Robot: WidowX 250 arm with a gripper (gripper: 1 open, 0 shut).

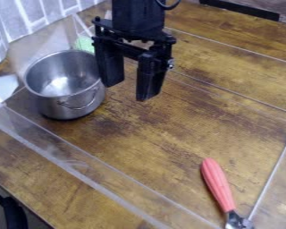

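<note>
A black robot gripper [129,82] hangs over the wooden table at the upper middle, beside and slightly above the right rim of a steel pot [64,98]. Its two dark fingers point down, set apart with nothing visible between them. In the lower right lies a utensil with a red handle [216,186]; its metal end is cut off near the frame's bottom.
A clear plastic edge runs along the table's left and front. A green item [83,43] and a white object [3,87] sit at the back left, partly hidden. The middle and right of the wooden table [217,98] are clear except for the red-handled utensil.
</note>
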